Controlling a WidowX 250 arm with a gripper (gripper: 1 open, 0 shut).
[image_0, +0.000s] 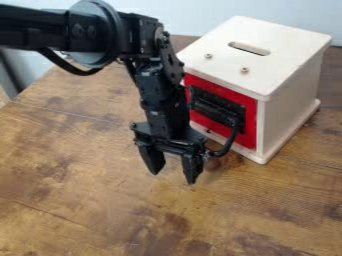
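A pale wooden box (283, 105) with a slot and two small knobs on its top stands at the right. Its front holds a red panel (241, 102) with a black fitting, partly hidden by my arm. My black gripper (171, 172) points down in front of and left of the box, above the bare table, its fingers apart with nothing visible between them.
The brown wooden table (120, 220) is clear at the left and in the foreground. Its back edge runs near a pale wall at the upper left.
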